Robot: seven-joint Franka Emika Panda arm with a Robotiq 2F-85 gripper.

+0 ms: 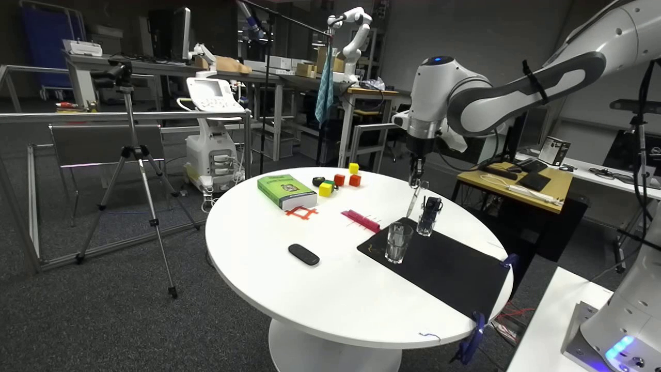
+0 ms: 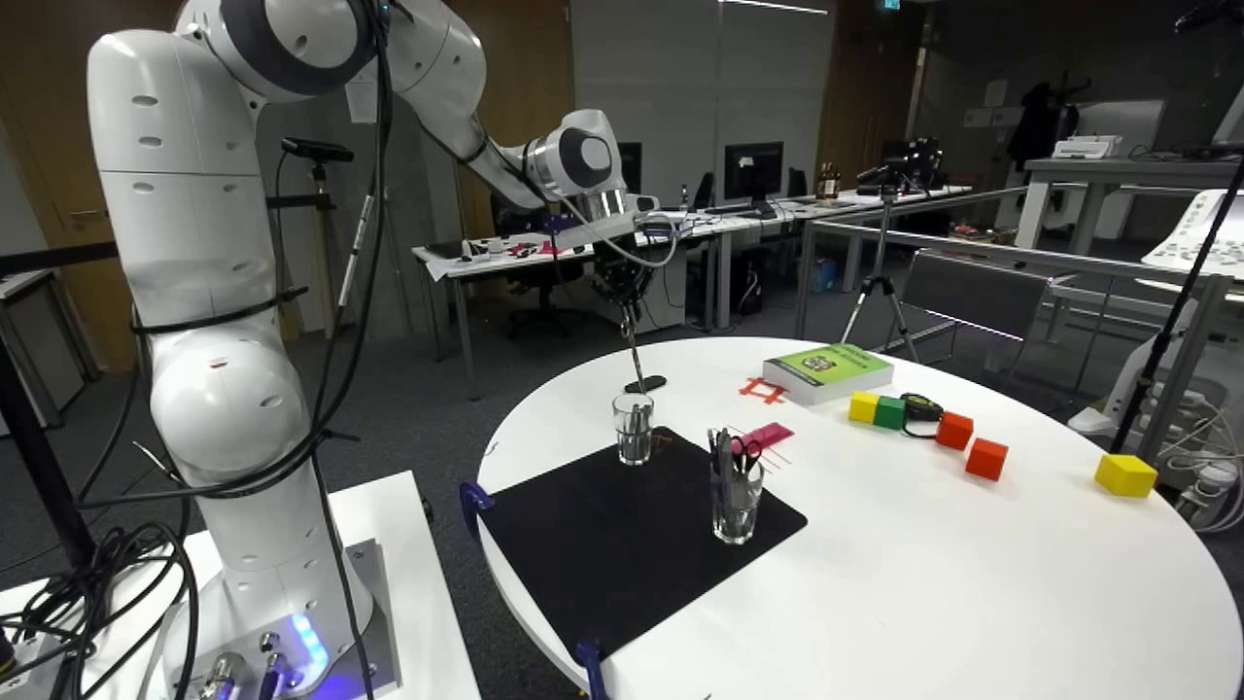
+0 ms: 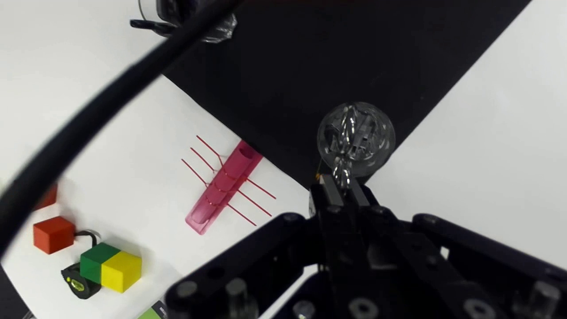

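My gripper is shut on a pair of metal scissors, which hang blades down above the table in exterior view 1. Seen from the wrist, the scissors extend from between the fingertips across the view of a clear glass. That glass stands upright near one corner of the black mat, with metallic pieces inside. In exterior view 2 the scissors show as a thin line over the glass; whether they touch it I cannot tell. A second glass holds dark-handled tools, including scissors.
A pink tray with thin red sticks lies beside the mat. Farther off are coloured cubes, a tape measure and a green book. A black remote-like object lies near the table's edge. Blue clamps grip the mat's edge.
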